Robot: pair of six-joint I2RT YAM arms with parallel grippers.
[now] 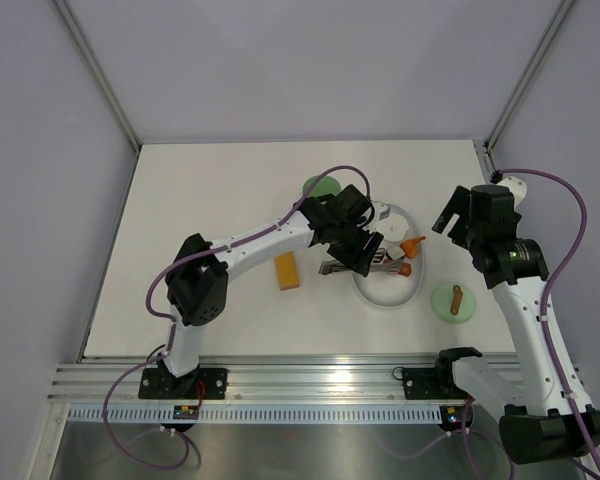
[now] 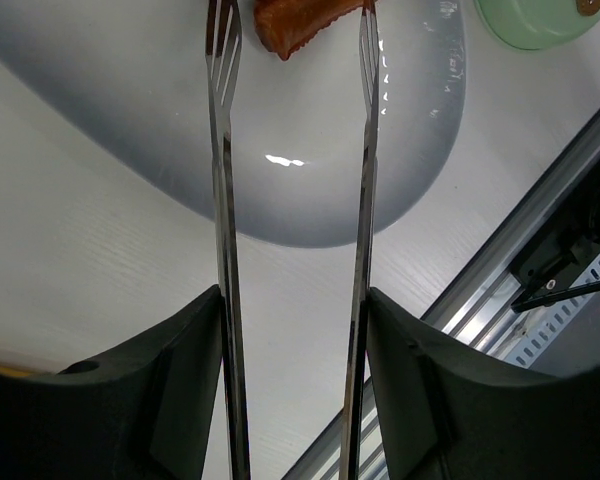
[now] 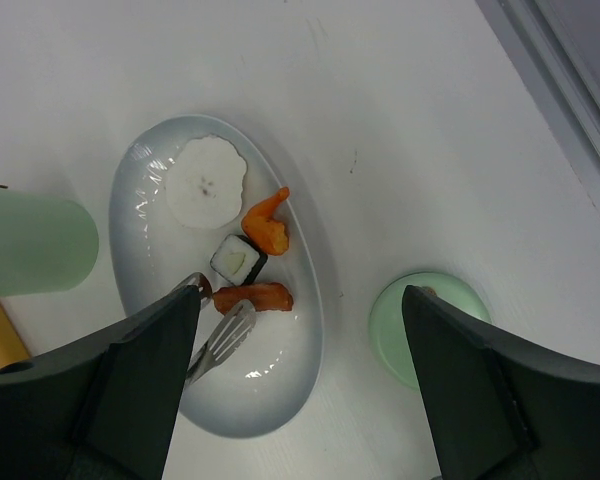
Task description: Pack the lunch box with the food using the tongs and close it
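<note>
An oval grey plate (image 3: 263, 402) holds a white round piece (image 3: 205, 183), an orange shrimp (image 3: 265, 225), a sushi roll (image 3: 230, 258) and a brown sausage (image 3: 265, 296). My left gripper is over the plate, its long fork-like fingers part open around the sausage end; whether they touch it is unclear. My right gripper (image 1: 445, 218) hangs open above the table right of the plate, with nothing between its fingers.
A small green dish (image 1: 443, 312) with a brown stick lies right of the plate. A green container (image 3: 40, 240) and a yellow block (image 1: 286, 272) are left of it. The table's left half has my left arm reaching over it.
</note>
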